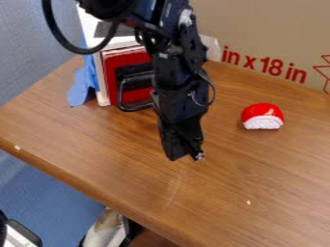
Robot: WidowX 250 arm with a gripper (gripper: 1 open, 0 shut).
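Note:
The black arm reaches down from the top of the view, and its gripper [186, 152] points downward, low over the middle of the wooden table [129, 166]. Whether its fingers are open or shut I cannot make out. Behind it stands a white and red box-like appliance [116, 66] with a black handle, partly hidden by the arm. To the gripper's right, apart from it, a red object with a white front [261, 117] rests on the table.
A blue cloth [80, 85] lies at the appliance's left side. A cardboard panel with red print [271, 43] stands along the back. The front of the table is clear. Beyond the left edge is a blue-grey surface.

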